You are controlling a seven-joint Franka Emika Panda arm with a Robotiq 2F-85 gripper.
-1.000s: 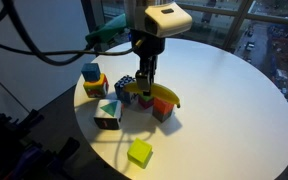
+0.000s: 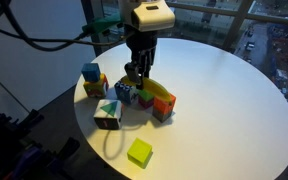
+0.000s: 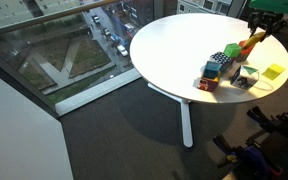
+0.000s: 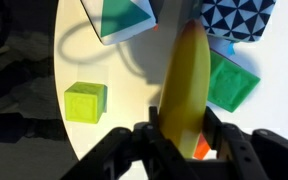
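A yellow banana [image 4: 187,85] lies lengthwise between the fingers of my gripper, which is shut on it, in the wrist view. Exterior view 1 has the gripper [image 2: 138,80] over a cluster of blocks, the banana [image 2: 159,88] reaching out to its right above them. In exterior view 2 the banana [image 3: 252,41] slants at the table's right side. Whether it touches the blocks beneath, I cannot tell.
Near the banana are a green block [image 4: 230,82], a patterned block [image 4: 236,15] and a red block [image 2: 163,107]. A white block with a green triangle [image 2: 108,114], a stack with a blue top [image 2: 91,72] and a lime block [image 2: 140,152] stand around. The white table's right side [image 2: 234,100] is clear.
Over the last second my gripper has shifted a little left and up in exterior view 1, the banana moving with it. The blocks look unmoved.
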